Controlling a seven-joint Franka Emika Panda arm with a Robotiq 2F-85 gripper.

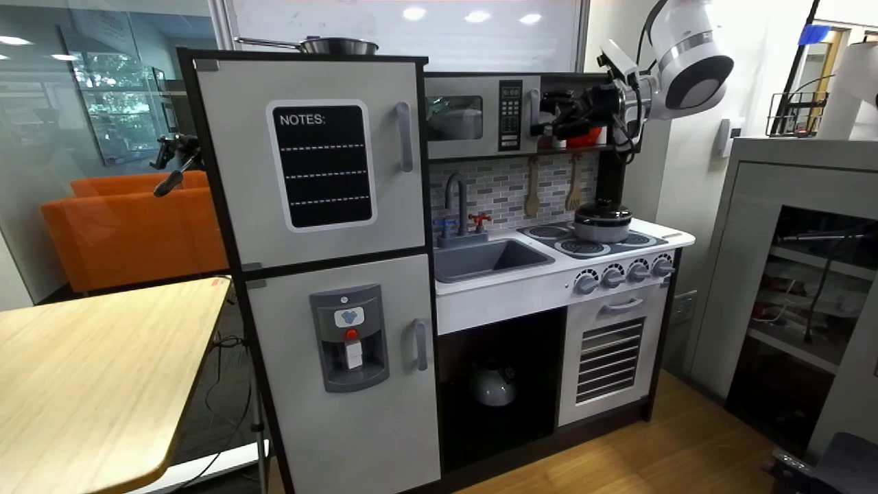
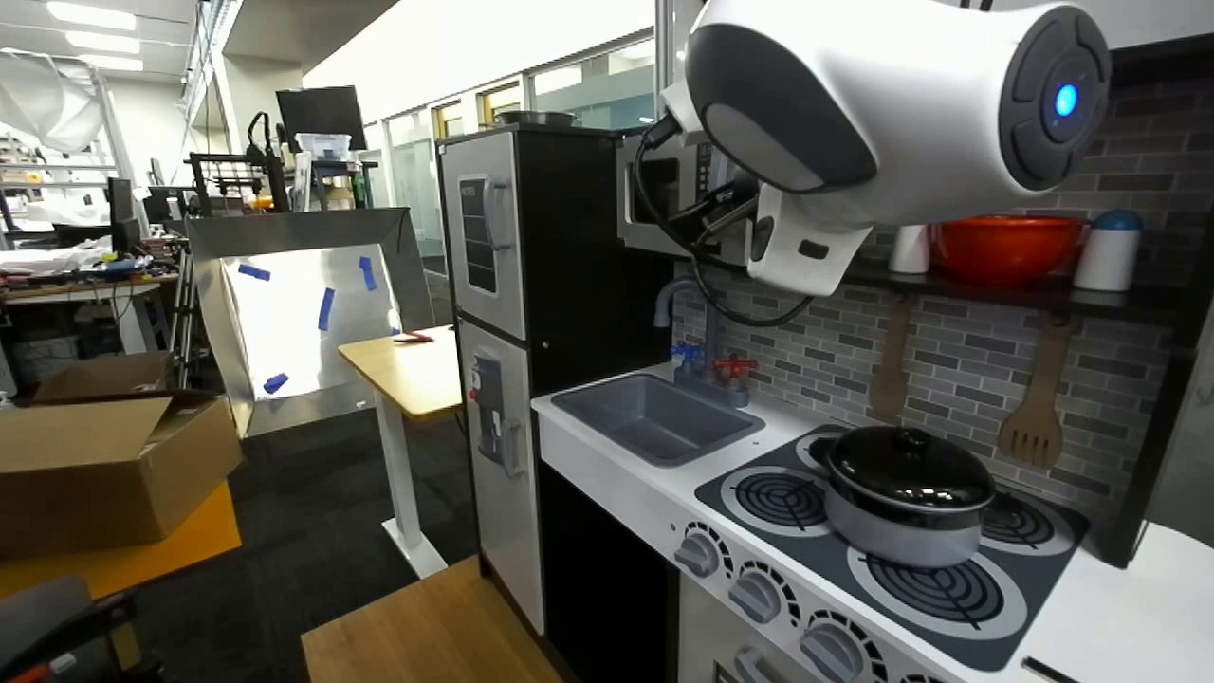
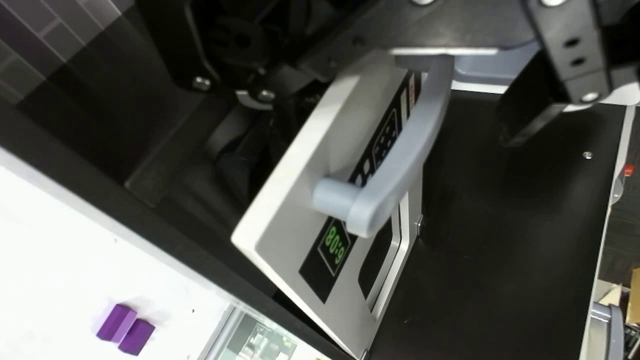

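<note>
The toy microwave's pale door [image 3: 288, 240] stands ajar in the wrist view, with a dark opening behind its free edge. Its grey-blue curved handle [image 3: 399, 174] crosses the space between my gripper's spread fingers. One finger [image 3: 543, 99] is on the outer side, apart from the handle; the other is dark and partly lost behind the door edge. From exterior view 1, my open gripper [image 1: 553, 118] is at the right end of the microwave [image 1: 485, 140], beside its handle [image 1: 535, 107]. Whether a finger touches the door cannot be told. The arm hides most of this in exterior view 2.
Below are a grey sink [image 2: 654, 415] and a lidded pot [image 2: 910, 501] on the stove. A red bowl [image 2: 1007, 249] and white shakers occupy the shelf right of the microwave. The tall toy fridge [image 1: 321, 165] stands to the left, a pan [image 1: 337, 46] on top.
</note>
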